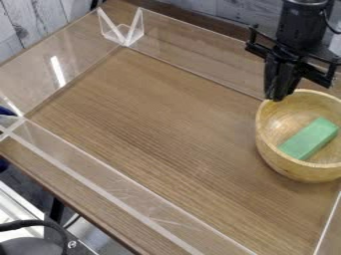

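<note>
A tan wooden bowl stands at the right of the table, with a green block lying inside it. My gripper is above the bowl's back left rim, pointing down, shut with nothing visible between its fingers. Its dark body fills the top right of the view.
The wooden table is largely bare to the left and front of the bowl. Clear plastic edging runs along its back and left sides. A black cable shows at the bottom left corner.
</note>
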